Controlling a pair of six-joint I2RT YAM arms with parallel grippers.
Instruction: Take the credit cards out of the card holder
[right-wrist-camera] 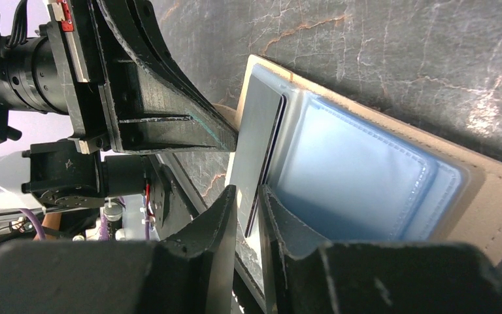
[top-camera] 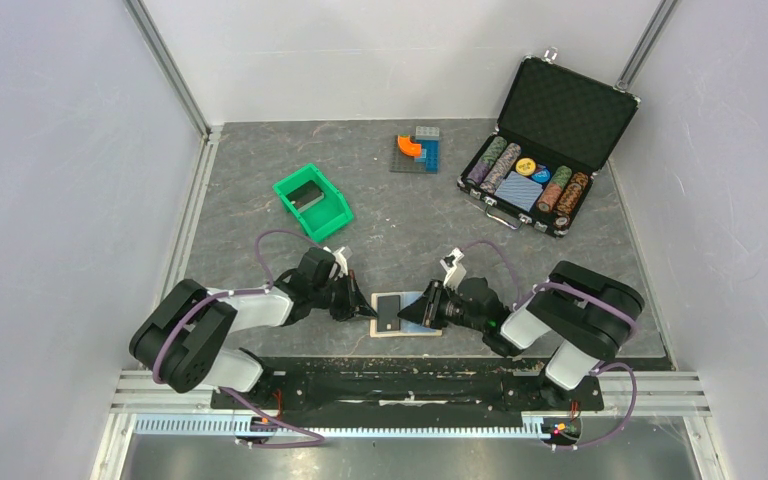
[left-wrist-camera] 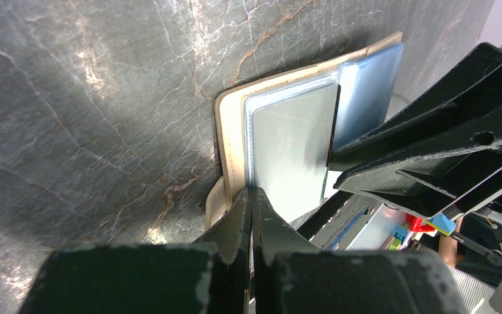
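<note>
The card holder (top-camera: 434,326) lies open and tan-edged near the front centre, with blue clear sleeves (right-wrist-camera: 359,170) and a dark grey card (right-wrist-camera: 253,131) sticking up along a sleeve's edge. My left gripper is shut on the holder's left edge, as far as the left wrist view shows. My right gripper is part open over the grey card's edge, its fingertips at the slot between card and blue sleeve; whether it grips the card cannot be told.
A green bin (top-camera: 330,210) with dark items sits back left, building blocks (top-camera: 428,150) at the back centre, an open chip case (top-camera: 560,110) back right. The table's middle is clear.
</note>
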